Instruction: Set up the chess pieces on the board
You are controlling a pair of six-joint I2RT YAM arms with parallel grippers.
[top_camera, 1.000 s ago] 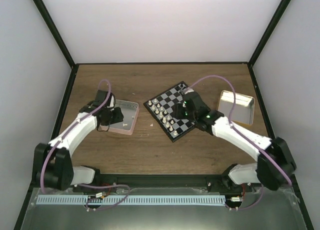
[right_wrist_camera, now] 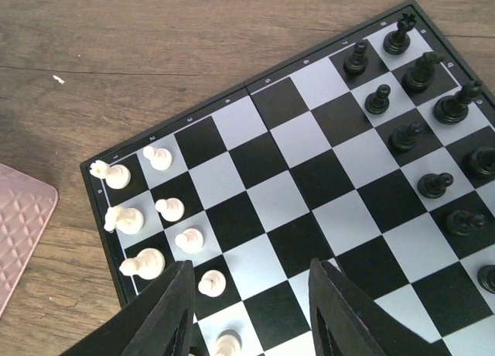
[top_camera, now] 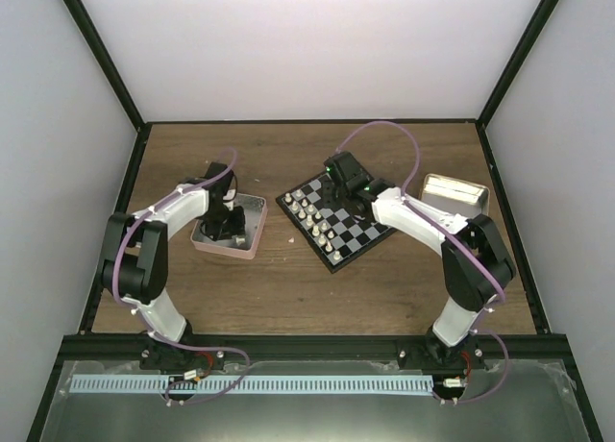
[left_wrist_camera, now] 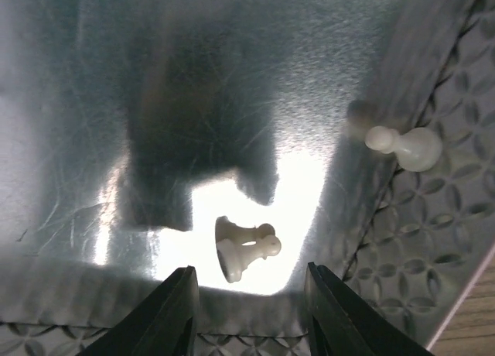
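My left gripper hangs open over the pink bin [top_camera: 224, 251]. Below its fingers in the left wrist view, a white piece [left_wrist_camera: 240, 251] lies on its side on the bin's metal floor, and a white pawn [left_wrist_camera: 414, 148] lies at the right. My right gripper is open above the chessboard [right_wrist_camera: 274, 170]. White pieces such as a knight [right_wrist_camera: 124, 220] and a pawn [right_wrist_camera: 169, 208] stand along one side, black pieces such as a pawn [right_wrist_camera: 377, 100] along the other. White pieces on the board show between the right fingers.
An empty-looking light tray [top_camera: 455, 185] sits right of the board, partly behind my right arm. Bare wooden table [top_camera: 298, 298] lies in front of the board and between it and the pink bin. A small white bit lies on the wood there.
My right arm has drawn up and left over the board from the lower right. My left arm has shifted slightly right and upright over the pink bin.
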